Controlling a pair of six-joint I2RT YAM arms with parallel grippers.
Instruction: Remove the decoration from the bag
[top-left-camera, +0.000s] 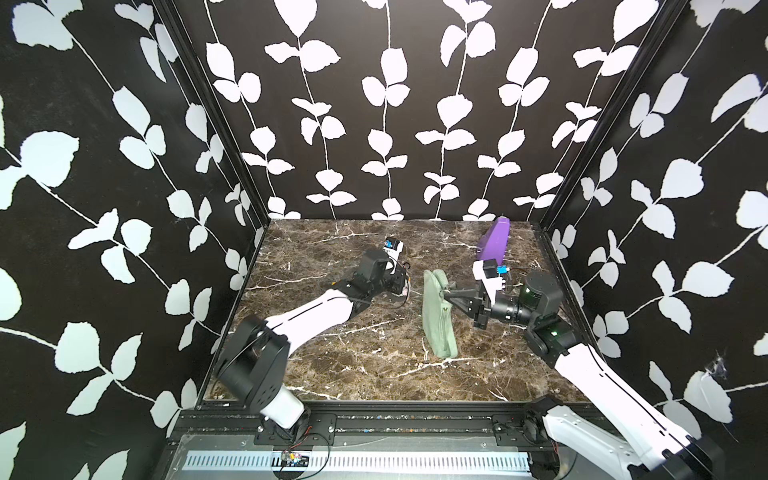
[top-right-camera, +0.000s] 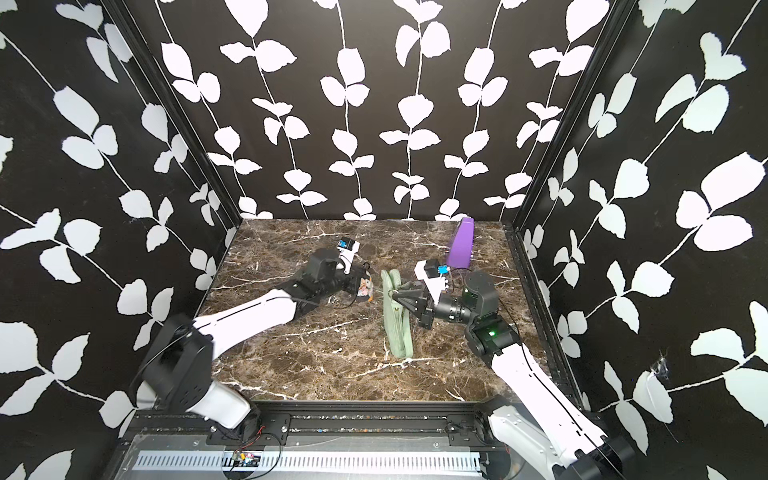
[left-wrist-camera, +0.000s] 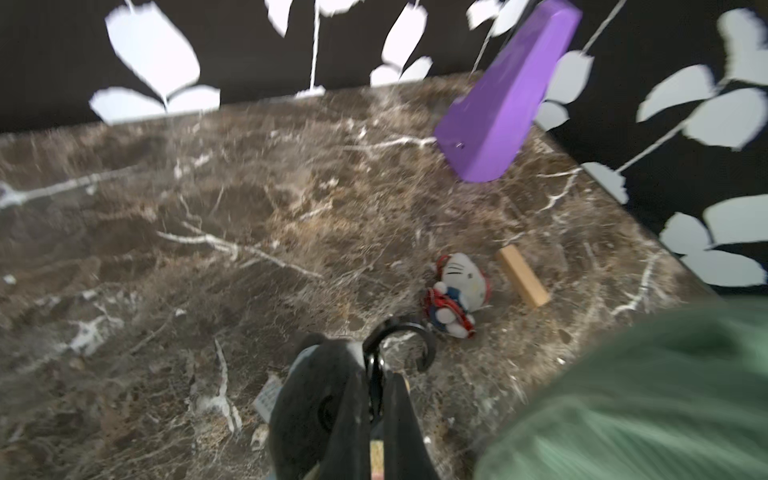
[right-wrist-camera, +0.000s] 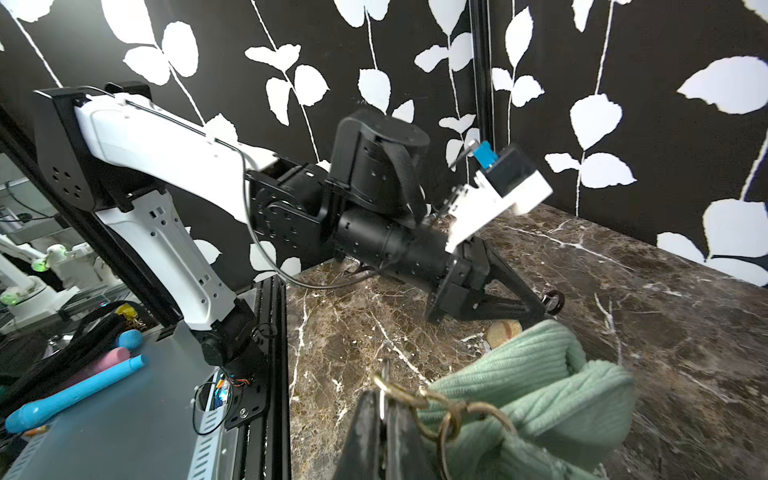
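The green ribbed bag (top-left-camera: 437, 324) stands upright mid-table. In the right wrist view my right gripper is shut on a gold ring (right-wrist-camera: 392, 389) linked to the bag (right-wrist-camera: 552, 384). To the bag's left, clear of it, is my left gripper (top-left-camera: 406, 289). Its fingers (left-wrist-camera: 353, 428) are shut on a dark open clasp (left-wrist-camera: 400, 324), beside which hangs a dark grey plush decoration (left-wrist-camera: 308, 412). That same clasp shows as a black ring (right-wrist-camera: 553, 301) at the left fingertips in the right wrist view, apart from the gold ring.
A purple tapered object (top-left-camera: 494, 240) stands at the back right. In the left wrist view a Hello Kitty figure (left-wrist-camera: 460, 292) and a wooden block (left-wrist-camera: 521, 276) appear right of the clasp, resting on the table. Left and front table areas are clear.
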